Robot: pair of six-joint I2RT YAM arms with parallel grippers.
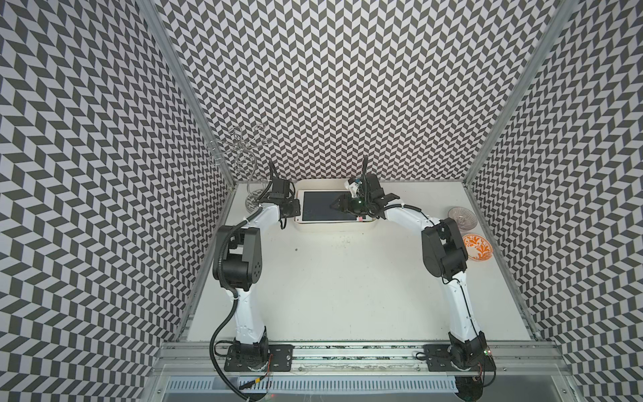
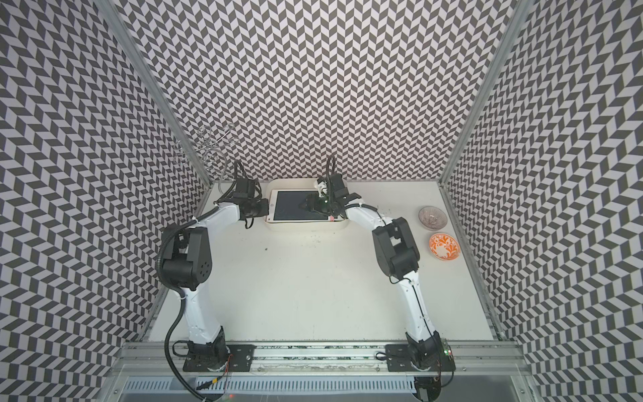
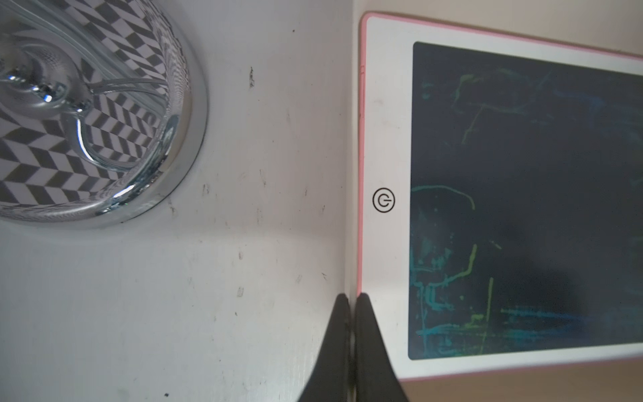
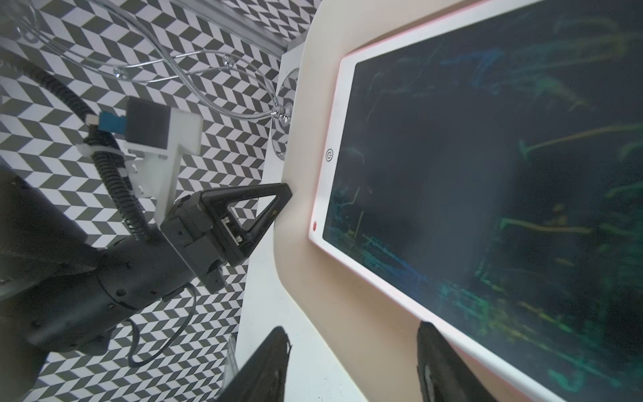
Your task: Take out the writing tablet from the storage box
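Note:
The writing tablet (image 3: 383, 134), white with a pink edge and a dark scribbled screen, lies flat in the cream storage box (image 1: 335, 227) at the back of the table. My left gripper is shut, its fingertips over the box's left rim; whether the thin rim sits between them is unclear. Over the tablet's right end stands my right gripper, hiding part of it from above. Its fingertips show apart in the right wrist view, near the tablet's long edge, and I see nothing clearly gripped between them.
A chrome stand (image 3: 181, 134) with a round base is just left of the box, its branches behind my left arm. At the right edge are a clear glass dish (image 1: 462, 217) and an orange-patterned plate (image 1: 477, 247). The table in front is bare.

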